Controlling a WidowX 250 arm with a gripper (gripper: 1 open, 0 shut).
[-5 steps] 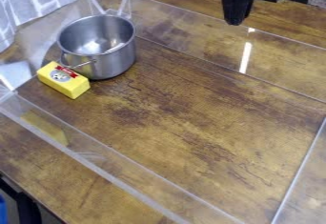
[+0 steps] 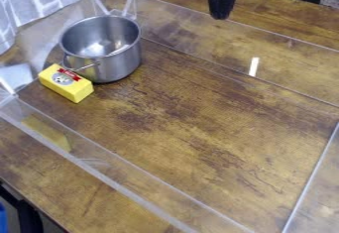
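Observation:
A steel pot [image 2: 101, 49] stands at the left of the wooden table, and a yellow box [image 2: 66, 84] lies just in front of it to the left. My dark gripper [image 2: 221, 9] is at the top of the camera view, above and to the right of the pot and apart from it. Its tip is in view but the part above it is cut off by the frame's edge.
Clear plastic strips or panels run along the left side and across the back of the table. A small white strip [image 2: 253, 66] shows at the right. The middle and front of the table are clear.
My gripper has moved a little left and up within the view. The pot and yellow box are unchanged.

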